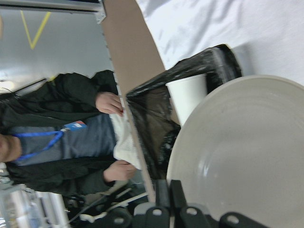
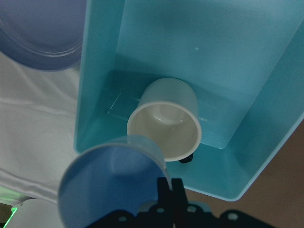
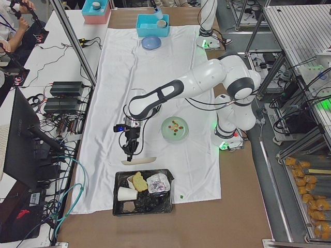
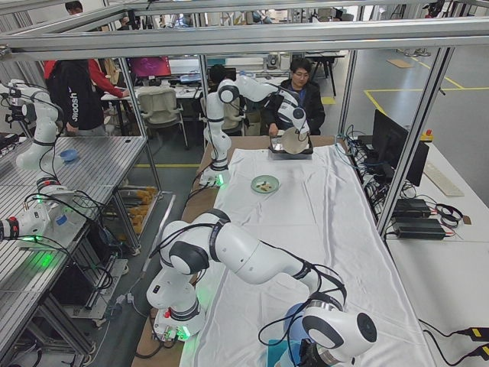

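My left gripper (image 3: 129,156) is shut on a cream plate (image 1: 237,142), held tilted beside a black bag-lined bin (image 3: 155,205) containing a white cup (image 1: 185,95), bread and crumpled foil. My right gripper is shut on a blue cup (image 2: 107,180), held over the rim of a turquoise bin (image 2: 199,42). A white mug (image 2: 164,133) lies in that bin, beside a blue plate (image 2: 38,23).
A green plate (image 3: 170,135) with food pieces rests on the white cloth (image 3: 191,175). A monitor and cables line the left side. A person sits beyond the black bin in the camera right view.
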